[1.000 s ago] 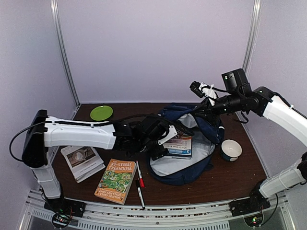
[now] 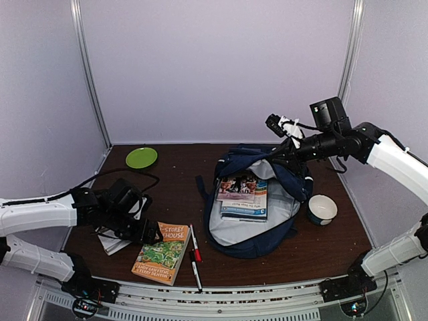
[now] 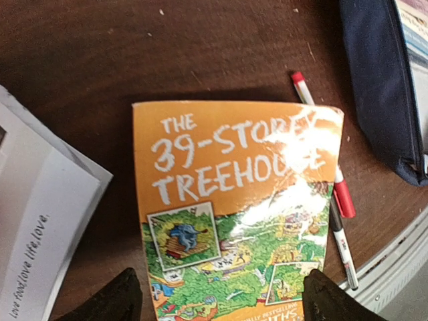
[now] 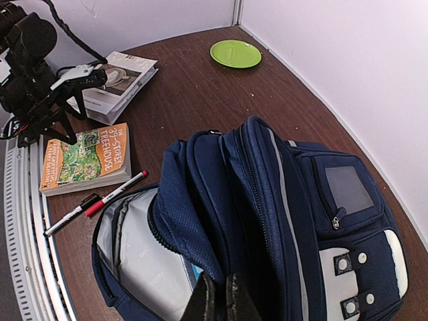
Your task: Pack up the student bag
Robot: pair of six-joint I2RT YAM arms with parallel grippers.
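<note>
An orange-and-green Treehouse book [image 2: 161, 254] lies flat near the front left of the table. Just over it hovers my left gripper, its fingers apart on either side of the cover's width, nothing held. The navy backpack [image 2: 251, 249] lies open in the middle, with several books [image 2: 243, 198] inside on its light lining. At the bag's upper right, my right gripper is shut on the raised flap [image 4: 184, 227], holding the opening wide. A second, pale book [image 3: 30, 207] lies left of the Treehouse book, partly beneath the left arm.
Red and black markers, the red marker [image 2: 194, 241] and the black marker [image 2: 195, 271], lie between book and bag. A green plate [image 2: 141, 158] sits at the back left. A bowl [image 2: 322, 208] stands right of the bag. The back middle is bare.
My left arm has moved from over the bag's opening to over the Treehouse book. More of the books in the bag now shows. My right arm stays put.
</note>
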